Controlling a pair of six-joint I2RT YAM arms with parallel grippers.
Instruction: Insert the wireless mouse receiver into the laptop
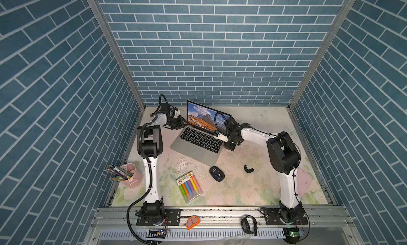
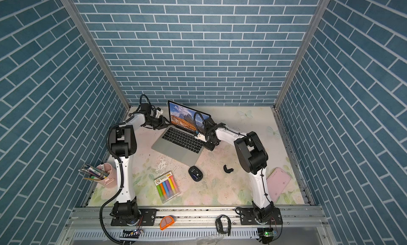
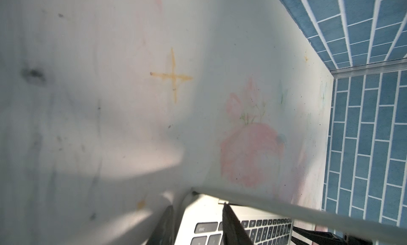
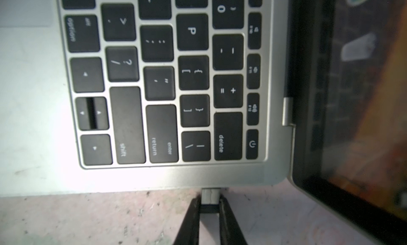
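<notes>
The laptop (image 1: 197, 145) stands open mid-table. In the right wrist view, the small silver receiver (image 4: 210, 197) sits at the laptop's side edge below the delete key, between the fingertips of my right gripper; how far it is in cannot be told. My left gripper is at the laptop's far left corner by the screen hinge; the laptop edge lies between its fingers. The black mouse (image 1: 216, 173) lies in front of the laptop, with a small black curved piece (image 1: 248, 169) to its right.
A pack of coloured markers (image 1: 189, 186) lies front left, a pink pen cup (image 1: 132, 179) at the left edge, a pink pad (image 2: 277, 183) at the front right. The back right of the table is clear.
</notes>
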